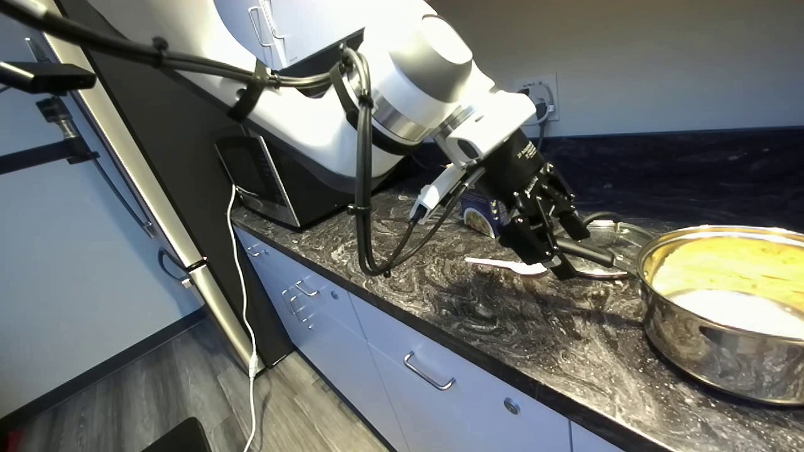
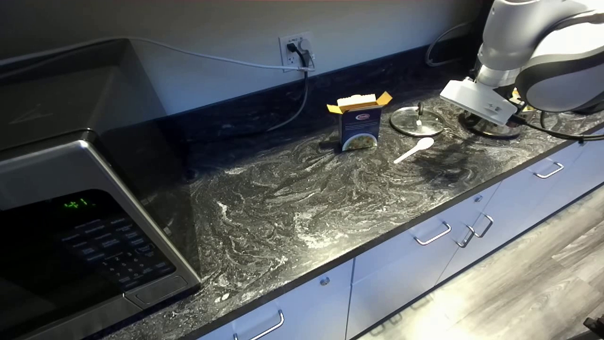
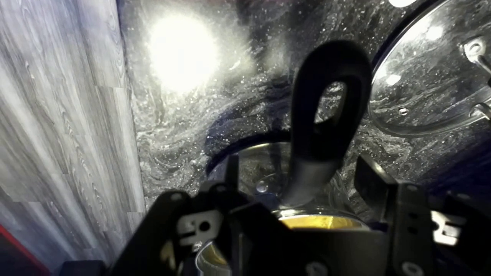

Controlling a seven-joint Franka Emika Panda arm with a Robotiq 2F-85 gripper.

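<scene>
The steel pan stands at the right of the counter in exterior view 1, something yellow showing inside it. Its black handle points left, toward the arm. Around that handle sits my gripper, the fingers apart. From the wrist, the looped handle runs up between the left finger and the right finger, with gaps showing on both sides. I see no grip on it. In exterior view 2 the arm's wrist covers most of the pan and the gripper.
A glass lid lies flat beside the handle, near a white spoon. Behind them stands an open blue box. A microwave occupies the far left; the counter between is clear.
</scene>
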